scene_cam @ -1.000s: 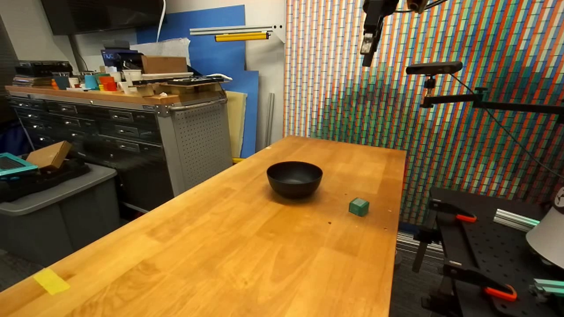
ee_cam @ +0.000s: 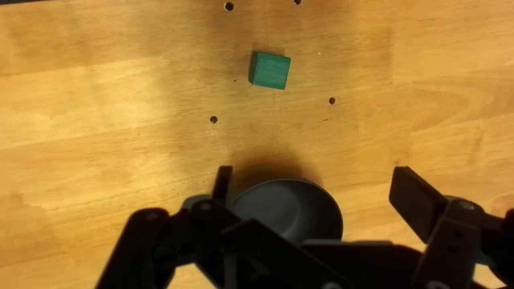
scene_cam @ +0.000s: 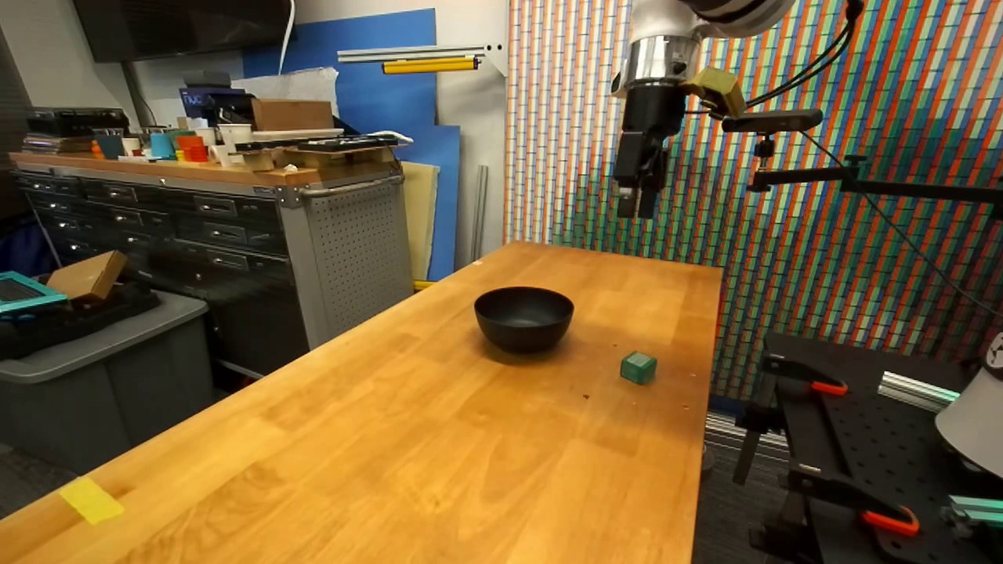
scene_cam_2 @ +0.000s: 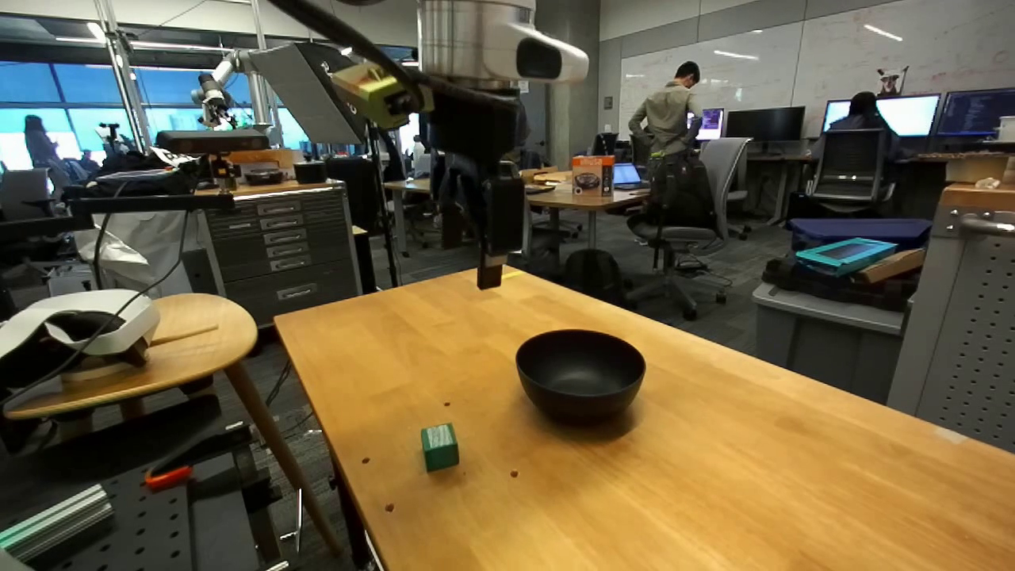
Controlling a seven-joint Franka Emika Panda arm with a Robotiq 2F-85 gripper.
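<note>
A small green cube (scene_cam: 639, 367) rests on the wooden table, near its right edge in exterior view 1. Beside it, some way apart, stands an upright black bowl (scene_cam: 523, 320) that looks empty where its inside shows. My gripper (scene_cam: 637, 202) hangs in the air well above the table, pointing down. In the wrist view the gripper has its fingers spread wide with nothing held between them. There the bowl (ee_cam: 289, 207) shows beneath the fingers, partly covered by them, while the cube (ee_cam: 270, 70) lies farther up in plain sight.
The wooden table (scene_cam_2: 761, 476) is otherwise mostly bare, with a few small holes near the cube. A strip of yellow tape (scene_cam: 91, 500) marks one edge. Off the table's side are a black cart (scene_cam: 893, 442) and a camera on an arm (scene_cam: 773, 121).
My gripper has come down from the top of exterior view 1 and shifted slightly left, and its tilt has straightened. The bowl and cube have not moved.
</note>
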